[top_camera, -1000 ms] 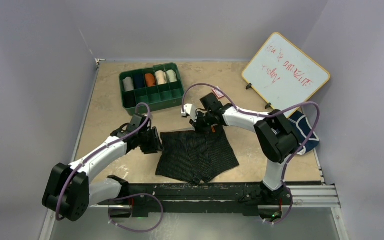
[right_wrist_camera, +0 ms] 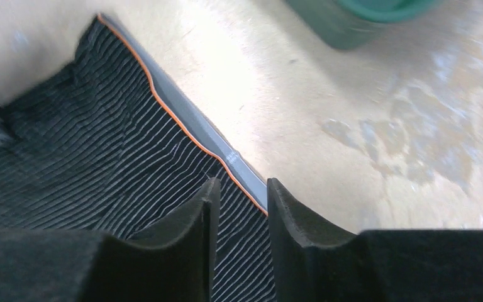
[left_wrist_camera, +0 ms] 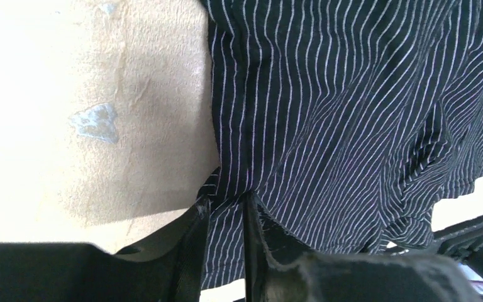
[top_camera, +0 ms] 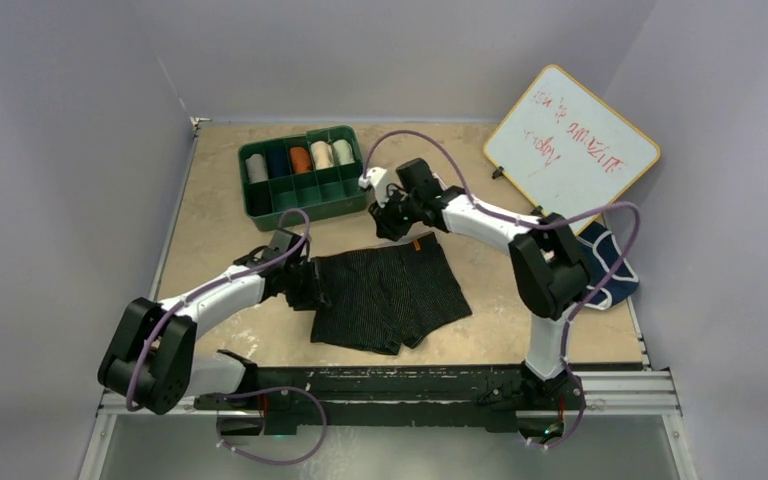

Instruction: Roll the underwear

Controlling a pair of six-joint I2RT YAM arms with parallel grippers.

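The dark pinstriped underwear (top_camera: 380, 295) lies spread on the table, its legs toward the front edge. A grey waistband (right_wrist_camera: 202, 129) with an orange line runs along its far edge. My left gripper is at the underwear's left side edge, fingers a little apart, with a raised fold of the fabric (left_wrist_camera: 233, 157) at the fingertips. Whether that fold is pinched is hard to see. Just beyond the waistband, my right gripper has its fingers apart, with nothing held between them; the waistband passes beneath.
A green divided box (top_camera: 305, 180) with several rolled cloths in its back row stands at the far left. The whiteboard (top_camera: 572, 150) leans at the right, with a folded navy cloth (top_camera: 610, 270) below it. Bare table surrounds the underwear.
The underwear has shifted slightly away from the front edge, and its waistband has come clear of my right gripper, which has moved farther back. My left gripper has moved very little.
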